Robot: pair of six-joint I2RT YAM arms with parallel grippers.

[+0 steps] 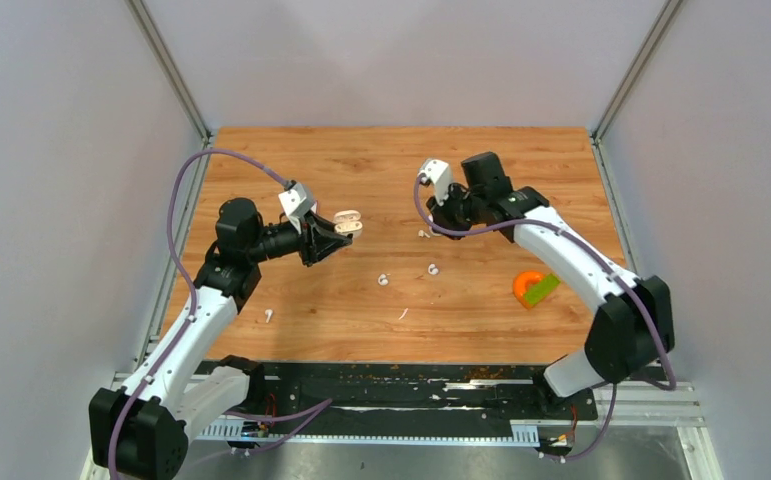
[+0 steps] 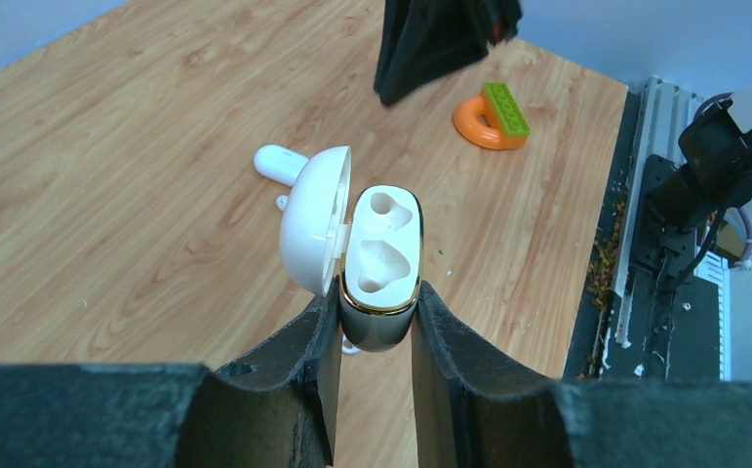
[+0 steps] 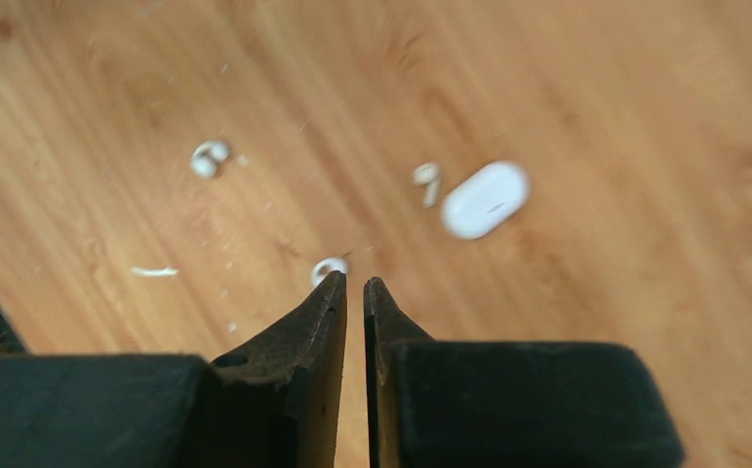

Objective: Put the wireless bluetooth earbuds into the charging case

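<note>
A white charging case (image 2: pixel 381 253) stands with its lid open, and my left gripper is shut on its lower end. Two hollows show inside the case, with no earbud seen in them. My right gripper hangs above the table to the right of the case, its fingers a narrow gap apart and nothing visible between them. Beneath it on the wood lie a white earbud (image 3: pixel 428 183) and a closed white case (image 3: pixel 486 200). Another earbud-like piece (image 1: pixel 269 315) rests at the table's front left.
Small white pieces (image 1: pixel 383 280) and a thin white strip (image 1: pixel 403 313) lie scattered mid-table. An orange ring with a green block (image 1: pixel 536 287) sits at the right. The table's back is clear.
</note>
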